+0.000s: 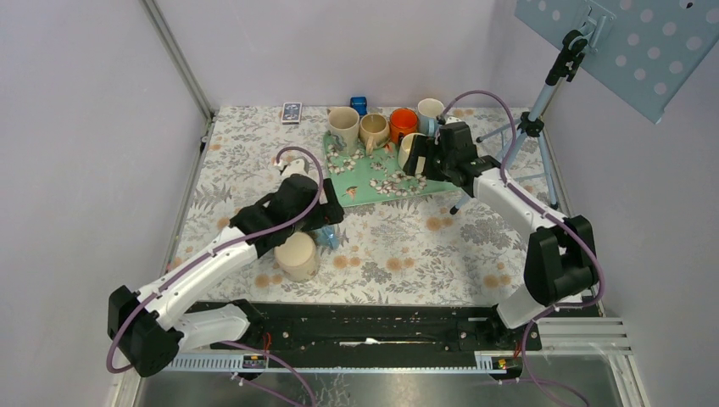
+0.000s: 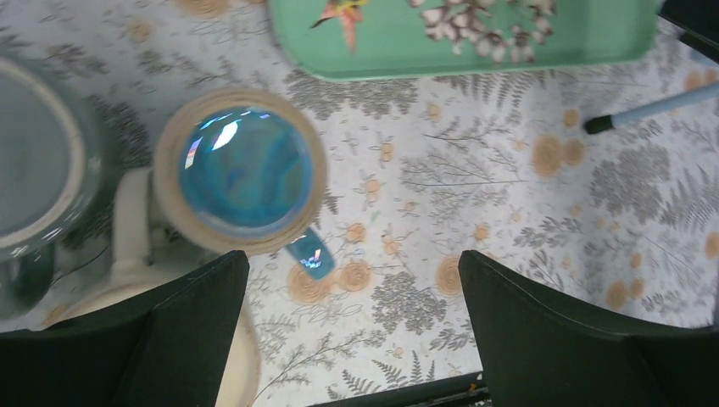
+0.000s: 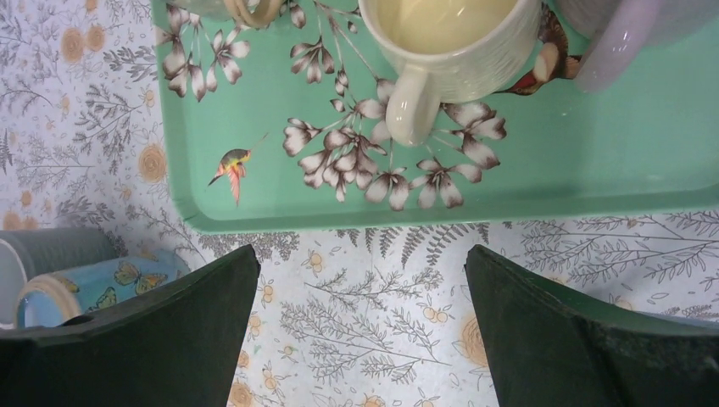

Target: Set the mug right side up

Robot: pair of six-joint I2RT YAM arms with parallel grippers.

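My left gripper [image 1: 330, 203] is open above a group of mugs on the table's near-left part: a cream mug [image 1: 296, 253], a blue mug [image 2: 246, 170] with a tan rim and a grey one [image 2: 38, 157]. In the right wrist view the blue mug [image 3: 119, 284] shows butterflies. My right gripper [image 1: 419, 158] is open over the green tray [image 3: 280, 217], above a cream mug [image 3: 449, 68] whose handle points toward the near side. Which mug is upside down is hard to tell.
More mugs, including an orange one [image 1: 404, 121], stand at the tray's back. A card box [image 1: 291, 113] lies at back left. A folding stand [image 1: 534, 127] occupies the right. The front middle and right of the table are otherwise clear.
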